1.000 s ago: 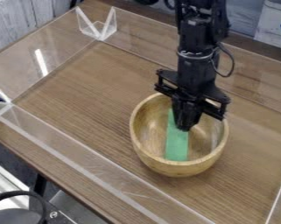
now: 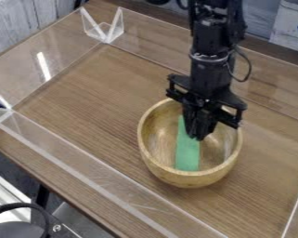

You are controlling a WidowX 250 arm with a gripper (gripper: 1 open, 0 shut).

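A round wooden bowl [image 2: 162,162] sits on the wooden table, holding a long green object [image 2: 188,147] lying in it. The black robot gripper [image 2: 195,121] reaches down from the top right, its lower end over the bowl at the far end of the green object. Whether its fingers are shut on the object or open cannot be made out.
The wooden table [image 2: 77,102] is mostly clear to the left. A clear plastic V-shaped piece [image 2: 103,26] stands at the back left. A pale panel [image 2: 288,28] is at the top right, and dark cables lie at the lower left.
The gripper and arm have shifted slightly over the bowl. The bowl and green object stay in nearly the same place.
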